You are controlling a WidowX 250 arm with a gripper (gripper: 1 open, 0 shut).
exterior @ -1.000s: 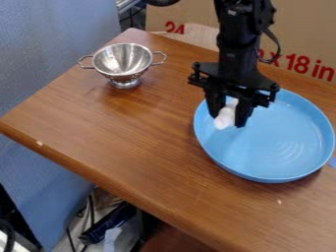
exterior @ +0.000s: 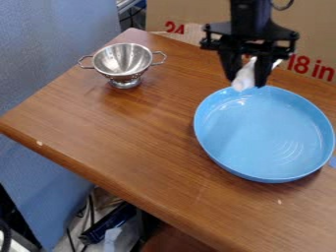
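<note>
My black gripper (exterior: 245, 71) is at the top right, over the back edge of a light blue plate (exterior: 264, 138). A small white object (exterior: 245, 79) is between or just at its fingers; it is blurred, and whether the fingers are closed on it is unclear. A steel colander (exterior: 122, 65) with two handles sits at the back left of the wooden table (exterior: 118, 148), apart from the gripper.
A cardboard box (exterior: 178, 20) stands behind the table. The left and front of the tabletop are otherwise clear. Beyond the table's left edge are a blue-grey surface (exterior: 46, 69) and cables on the floor.
My gripper has risen from over the plate's left part toward the back, with the white object moving along with it. The plate and colander look unmoved.
</note>
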